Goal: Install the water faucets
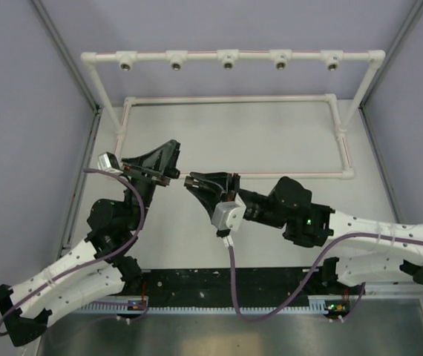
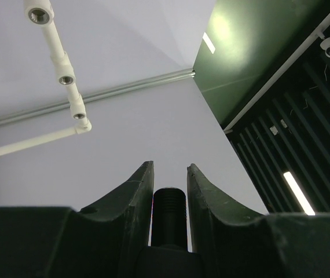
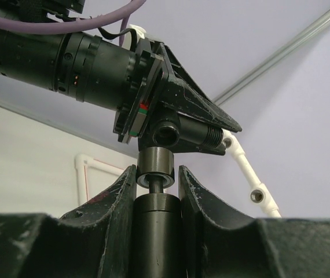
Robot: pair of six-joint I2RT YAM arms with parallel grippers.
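In the top view my left gripper (image 1: 171,159) is raised on the left, shut on a black faucet (image 3: 197,130) whose open round port and ribbed end show in the right wrist view. The left wrist view has the rounded dark end of this faucet (image 2: 169,214) between the fingers. My right gripper (image 1: 194,182) faces it across a small gap. Between its fingers lies a second dark part, apparently a black faucet (image 3: 156,231), with a short cylinder (image 3: 156,165) on a thin stem at the tips. Its fingers (image 3: 197,214) flank this part closely.
A white pipe (image 1: 200,55) with several downward-slanting threaded sockets (image 1: 228,59) runs across the back, above both grippers. A lower white pipe frame (image 1: 234,99) lies against the white panel. Purple cables (image 1: 234,282) hang along both arms.
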